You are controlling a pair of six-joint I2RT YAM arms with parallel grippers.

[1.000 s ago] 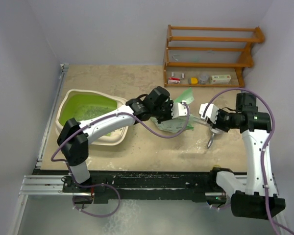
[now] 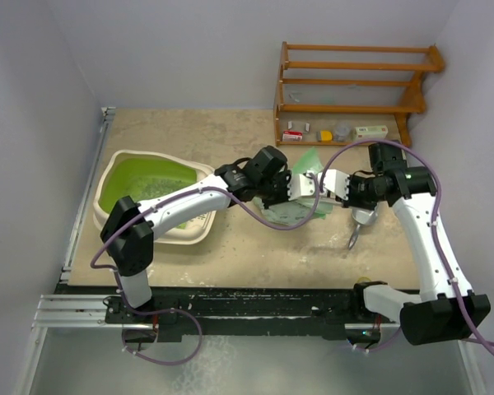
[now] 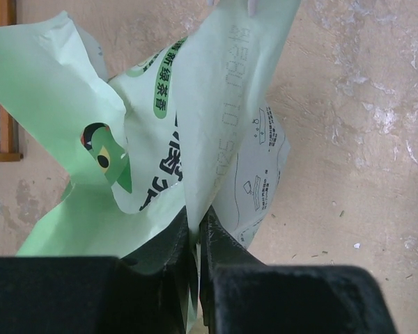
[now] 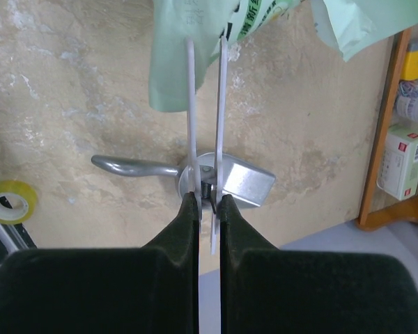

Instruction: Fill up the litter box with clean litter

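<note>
A pale green litter bag (image 3: 153,132) hangs upright with its torn top flaps spread. In the left wrist view my left gripper is shut on a folded strip of it. In the right wrist view my right gripper is shut on the handle of a tool with two long pale blades, whose tips reach the bag (image 4: 184,80). Below the blades lies a metal scoop (image 4: 247,184). The green litter box (image 2: 136,181) stands at the left of the top view, partly hidden by my left arm.
A wooden rack (image 2: 354,109) with small boxes and containers stands at the back right. A yellow tape roll (image 4: 24,198) lies near the front edge. The table is clear in front of the bag.
My right arm has moved left and toward the back in the top view, bringing the bladed tool closer to the bag. The left arm is nearly still.
</note>
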